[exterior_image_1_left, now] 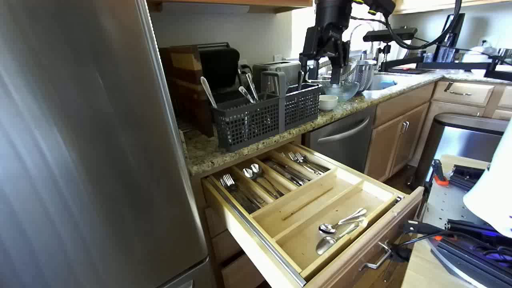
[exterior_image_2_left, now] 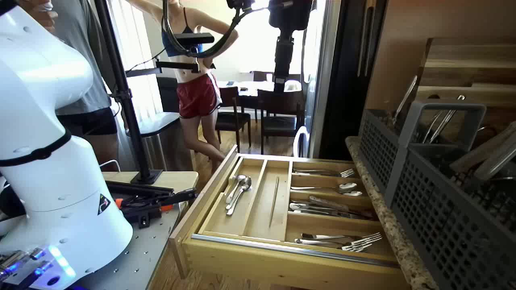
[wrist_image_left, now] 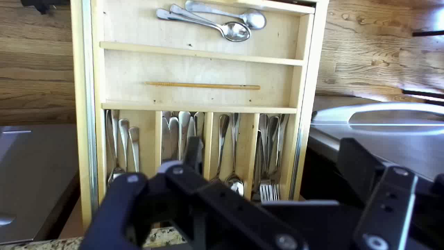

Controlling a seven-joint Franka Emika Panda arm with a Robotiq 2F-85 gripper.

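My gripper point(exterior_image_1_left: 325, 74) hangs high over the counter, open, with nothing visible between its fingers. Below it, the wooden drawer point(exterior_image_2_left: 290, 263) is pulled out. Several spoons point(wrist_image_left: 237, 31) lie loose in its front compartment, and a thin wooden stick point(wrist_image_left: 204, 85) rests in the one behind. Lengthwise slots hold forks point(exterior_image_1_left: 228, 181), spoons point(exterior_image_1_left: 255, 169), knives point(exterior_image_2_left: 321, 207) and more forks point(exterior_image_1_left: 298, 157). A grey cutlery basket point(exterior_image_1_left: 247, 125) with upright utensils stands on the counter at the drawer's back edge. In the wrist view, my gripper's dark body hides the slots' lower ends.
The granite counter point(exterior_image_1_left: 206, 153) runs behind the drawer, with a white bowl point(exterior_image_1_left: 328, 102), a glass bowl point(exterior_image_1_left: 341, 91) and a toaster point(exterior_image_1_left: 288, 69). A steel fridge point(exterior_image_1_left: 96, 144) flanks one side, a dishwasher point(exterior_image_1_left: 343, 139) the other. Two people stand beyond the drawer front.
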